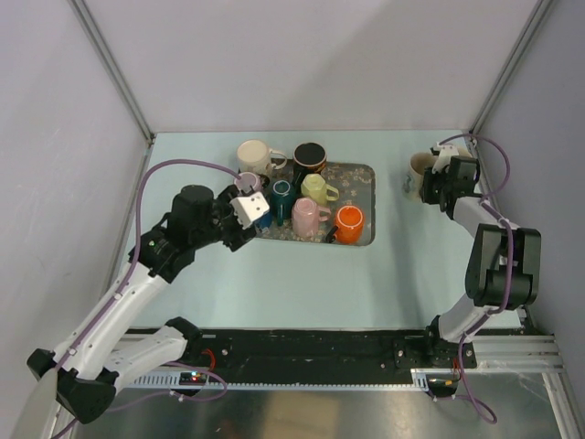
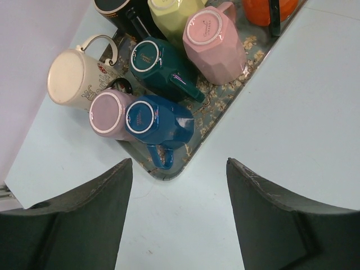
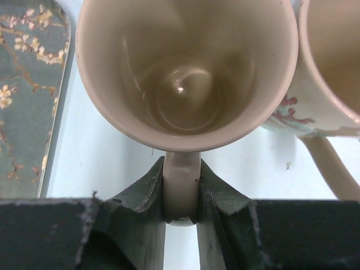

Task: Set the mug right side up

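A cream mug (image 3: 185, 90) fills much of the right wrist view, its open mouth facing the camera. My right gripper is shut on the mug's handle (image 3: 181, 185). In the top view this mug (image 1: 416, 176) stands upright at the table's right side, partly hidden by the gripper. On the left, my left gripper stands open over bare table, nothing between its fingers. Several mugs lie bottom up or tipped at the tray, among them a blue mug (image 2: 163, 124), a green mug (image 2: 163, 64) and a pink mug (image 2: 216, 50).
A second cream mug with a red pattern (image 3: 292, 112) stands upright close to the held one. The tray (image 1: 366, 206) lies mid-table with an orange mug (image 1: 348, 222) at its front right. A large cream mug (image 1: 254, 156) is behind left. The front table is clear.
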